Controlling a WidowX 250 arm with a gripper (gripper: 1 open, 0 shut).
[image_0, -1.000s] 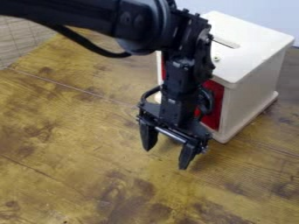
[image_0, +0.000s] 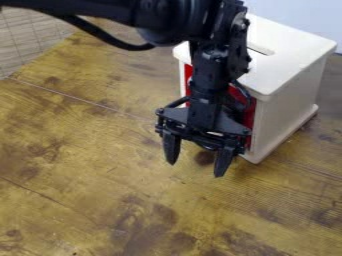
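My black gripper (image_0: 198, 153) hangs low over the wooden floor in front of a white box (image_0: 287, 75) with a red front (image_0: 246, 103). Its two fingers point down and stand open, with nothing seen held between them. The arm covers much of the red front, so what lies behind the gripper is hidden.
The wooden floor (image_0: 94, 180) is clear to the left and in front. A woven mat (image_0: 27, 40) lies at the upper left, and a thin pale line crosses the floor there. A pale wall or surface stands behind the box.
Over the last second my gripper has risen slightly, and its fingers appear a little upward and turned, still open. The box has not visibly moved.
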